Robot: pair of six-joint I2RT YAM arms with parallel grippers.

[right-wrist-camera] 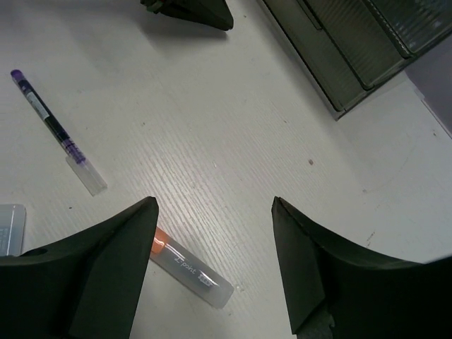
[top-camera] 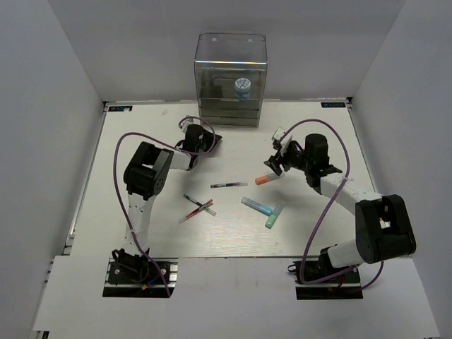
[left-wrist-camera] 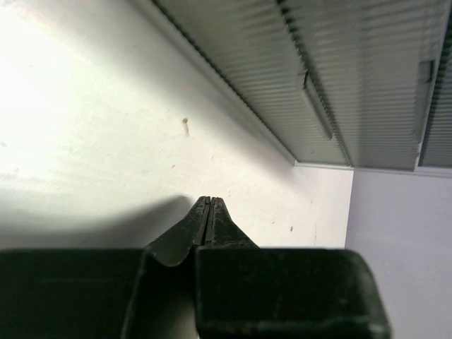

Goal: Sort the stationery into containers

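Observation:
At the back stands the clear container (top-camera: 229,70) with stacked drawers, all flush in the top view. A drawer handle (left-wrist-camera: 317,106) shows in the left wrist view, well apart from my left gripper, whose fingertips meet with nothing between them. My right gripper is open above the table, its fingers apart and empty. Below it lies an orange-ended lead tube (right-wrist-camera: 189,269). A dark pen with a clear cap (right-wrist-camera: 53,123) is to its left. Blue (top-camera: 256,205) and green (top-camera: 275,215) tubes lie nearer the front, and a red pen (top-camera: 196,211) crosses a dark pen (top-camera: 200,205).
A round blue-white item (top-camera: 243,87) sits inside the upper part of the container. Grey walls (top-camera: 402,106) bound the table on the sides and back. The table's front middle (top-camera: 233,240) is bare.

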